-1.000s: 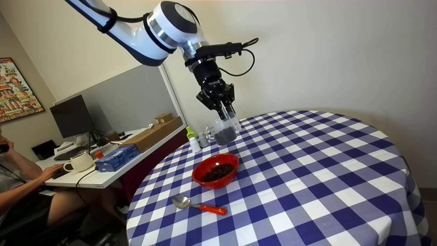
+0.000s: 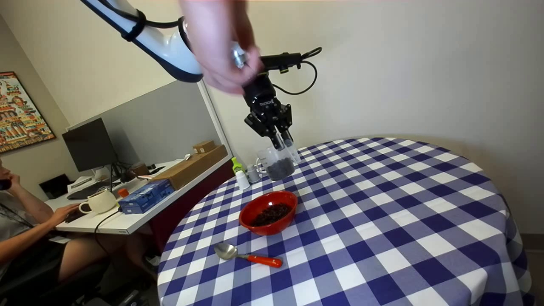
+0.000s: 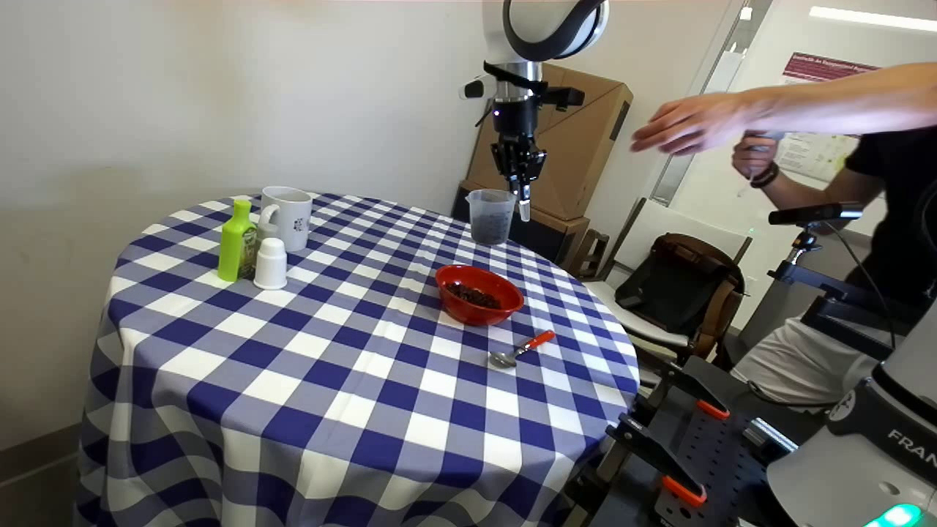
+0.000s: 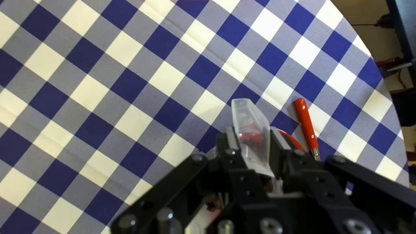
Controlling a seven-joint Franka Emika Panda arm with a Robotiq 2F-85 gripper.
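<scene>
My gripper (image 2: 284, 144) is shut on the handle of a clear measuring cup (image 2: 276, 164). Dark contents show through the cup's lower part in exterior view 1. It hangs above the table, clear of the red bowl (image 2: 281, 225) below. Small dark pieces (image 2: 270, 213) lie inside that bowl. From the wrist, the translucent handle (image 4: 248, 117) stands between my two fingers, while the arm hides most of the bowl. A spoon with a red handle (image 3: 536, 339) rests on the cloth near the bowl.
A white mug (image 3: 295, 227), a green bottle (image 3: 233, 247) and a small white shaker (image 3: 270, 266) stand together on the checkered table (image 3: 329, 386). Much of the tabletop is bare. A person's hand (image 3: 694, 123) reaches in near the arm.
A person's hand now covers part of the arm near the wrist in exterior view 1. The gripper, cup, bowl and spoon look unmoved.
</scene>
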